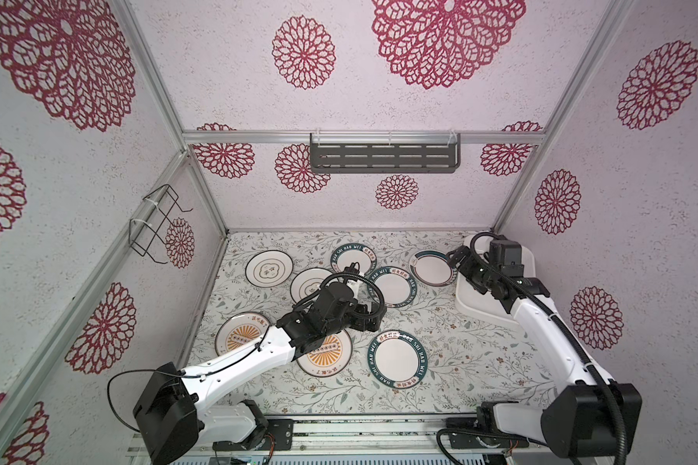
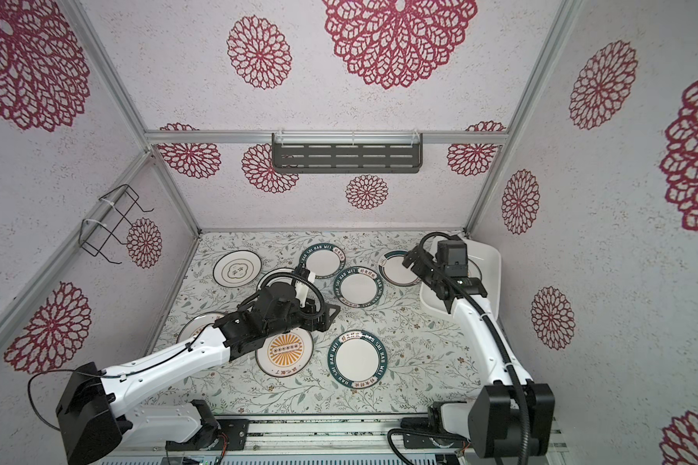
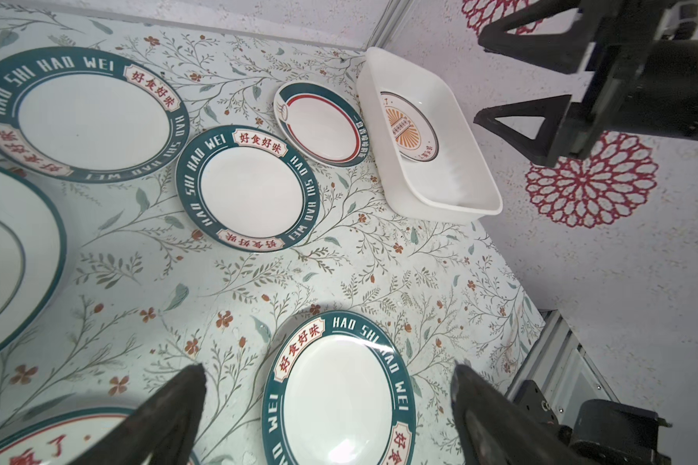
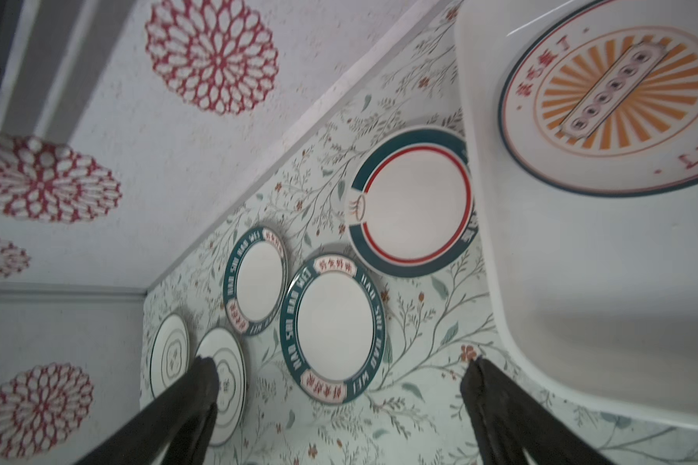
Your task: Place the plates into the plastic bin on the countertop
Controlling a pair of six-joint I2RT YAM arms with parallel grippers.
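Observation:
The white plastic bin (image 3: 442, 193) stands at the right rear of the countertop. Inside it, against the wall, is a plate with an orange sunburst (image 4: 628, 93). A red-ringed plate (image 4: 417, 203) lies just left of the bin. Green-rimmed plates lie at the middle (image 1: 392, 286), rear (image 1: 353, 259) and front (image 1: 396, 359). Further left are two plain ringed plates (image 1: 269, 268) and two orange sunburst plates (image 1: 325, 354). My left gripper (image 1: 365, 295) is open and empty above the middle plates. Over the bin's left side, my right gripper (image 1: 464, 269) hangs open, nothing between its fingers.
A grey slotted shelf (image 1: 385, 155) is fixed on the back wall and a wire rack (image 1: 156, 221) on the left wall. The right arm partly covers the bin from above. Bare countertop (image 1: 473, 356) stretches in front of the bin.

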